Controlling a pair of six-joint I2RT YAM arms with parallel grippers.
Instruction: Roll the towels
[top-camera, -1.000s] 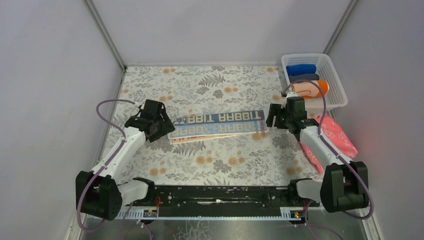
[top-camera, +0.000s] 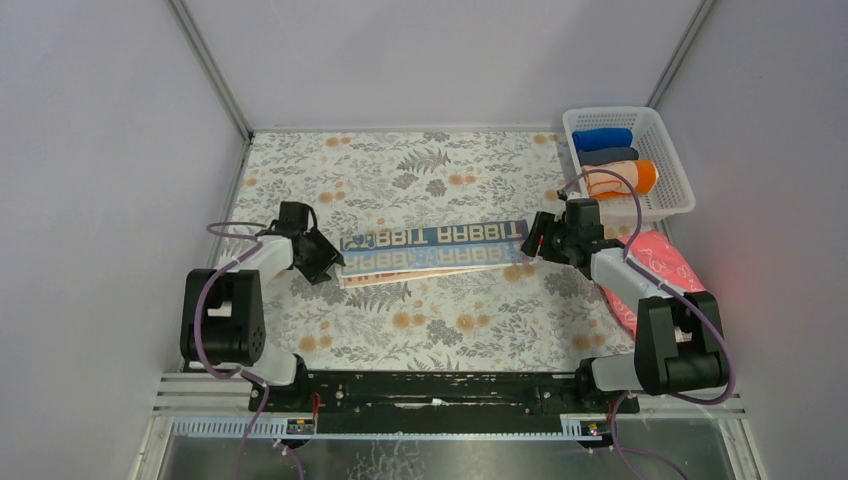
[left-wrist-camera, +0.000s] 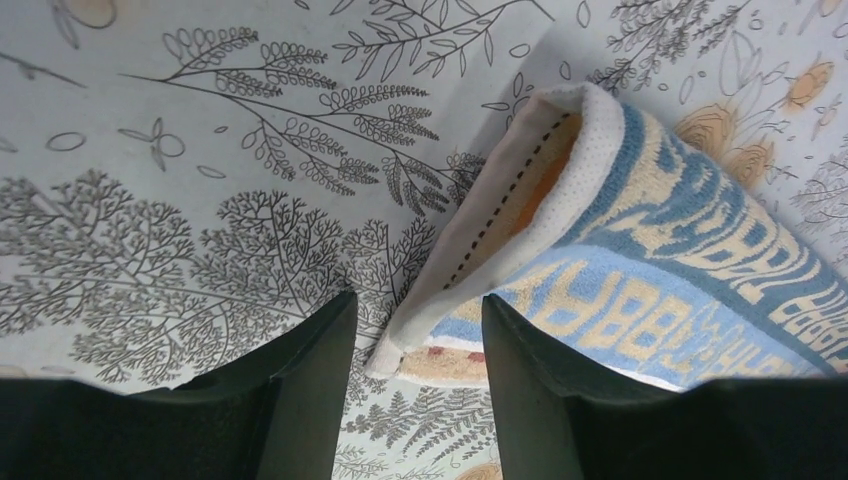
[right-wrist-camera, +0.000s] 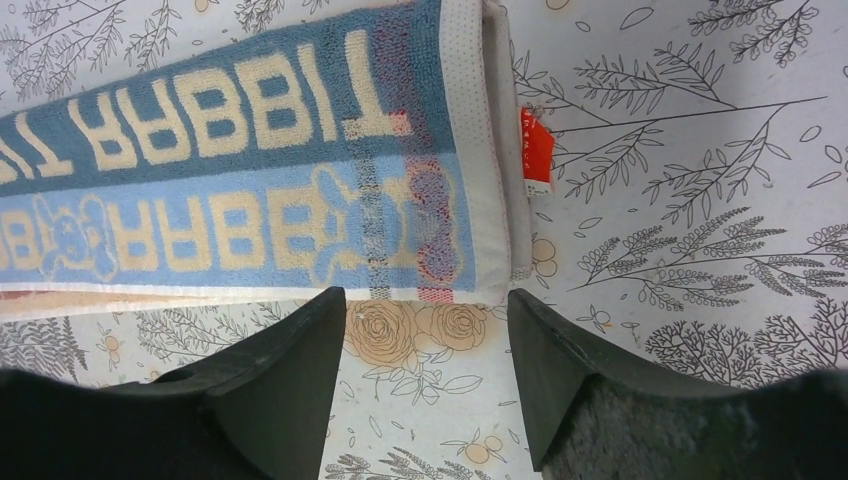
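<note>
A long folded towel (top-camera: 435, 250), blue with pale lettering over a pinkish layer, lies flat across the middle of the floral mat. My left gripper (top-camera: 336, 267) is open at its left end; in the left wrist view the white folded edge (left-wrist-camera: 520, 240) lies just beyond my left fingertips (left-wrist-camera: 335, 310). My right gripper (top-camera: 530, 241) is open at the right end; in the right wrist view its fingertips (right-wrist-camera: 530, 315) stand at the lower right corner, by the white hem (right-wrist-camera: 470, 150). A small red tag (right-wrist-camera: 535, 150) shows at that end.
A white basket (top-camera: 672, 190) with blue, grey and orange rolled towels stands back right. A pink cloth (top-camera: 670, 265) lies at the right under my right arm. The mat is clear behind and in front of the towel.
My left arm has shifted at the towel's left end. My right gripper has moved slightly left and toward the towel's end. The towel looks unchanged.
</note>
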